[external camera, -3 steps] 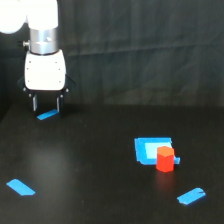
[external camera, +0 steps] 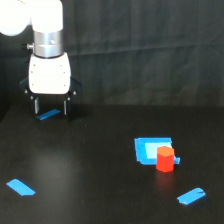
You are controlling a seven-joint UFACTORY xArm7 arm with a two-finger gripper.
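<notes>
My gripper (external camera: 51, 106) hangs at the far left, low over the dark table, with its two fingers spread apart. No object shows between them. Well to the right sits a small red block (external camera: 165, 159), far from the gripper. It overlaps the lower right part of a blue square (external camera: 141, 154) with a pale centre, and hides some of it.
A strip of blue tape (external camera: 47, 115) lies by the gripper's fingers. Other blue strips are at the front left (external camera: 20, 187) and front right (external camera: 191, 196). The middle of the table is bare, and a dark curtain (external camera: 140, 55) hangs behind.
The gripper has shifted slightly to the right and a little lower in the view. The red block, the square and the tape strips have stayed put.
</notes>
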